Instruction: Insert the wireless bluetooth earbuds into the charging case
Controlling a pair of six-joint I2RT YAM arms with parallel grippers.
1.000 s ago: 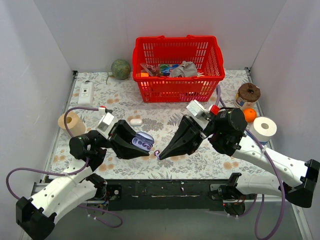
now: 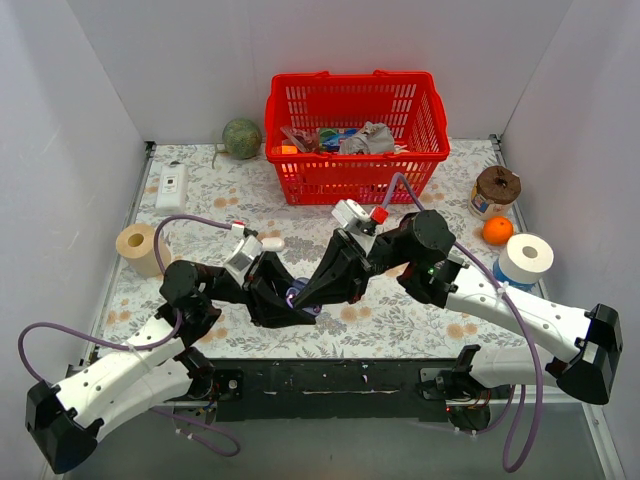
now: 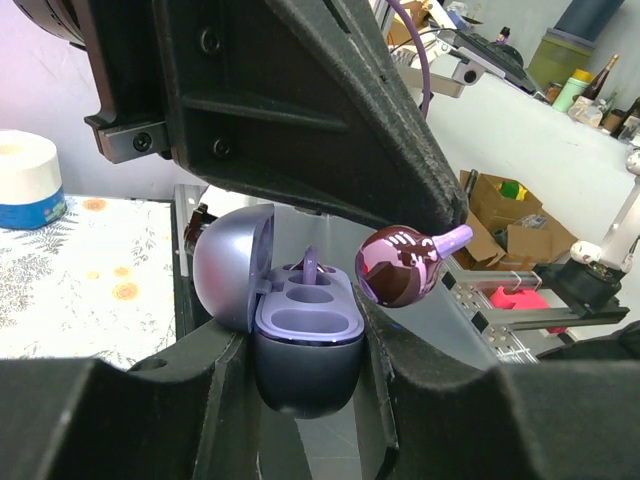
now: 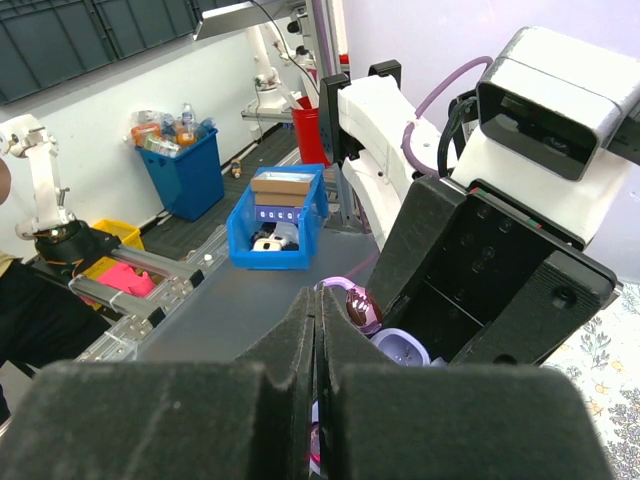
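Observation:
The lilac charging case (image 3: 308, 345), lid standing open, is gripped by my left gripper. Its slots face up in the left wrist view, and a lilac stem-like piece rises at the far end; what it belongs to is unclear. A glossy maroon-and-lilac earbud (image 3: 397, 267) is at the tip of my right gripper, just beside the case in the left wrist view and apart from the slots. The right fingers are closed together, with the earbud (image 4: 362, 308) showing past their tips in the right wrist view. Black fingers mostly cover the case from the top view.
A red basket (image 2: 355, 182) of assorted items stands at the back. Paper rolls (image 2: 140, 250), an orange (image 2: 497, 230) and a brown-lidded jar (image 2: 490, 200) line the sides. A small white object (image 2: 272, 244) lies behind the grippers. Around them the table is largely clear.
The right gripper has moved left with the earbud, up to the case. My left gripper has shifted slightly right and down, so the fingers of both arms now overlap from above.

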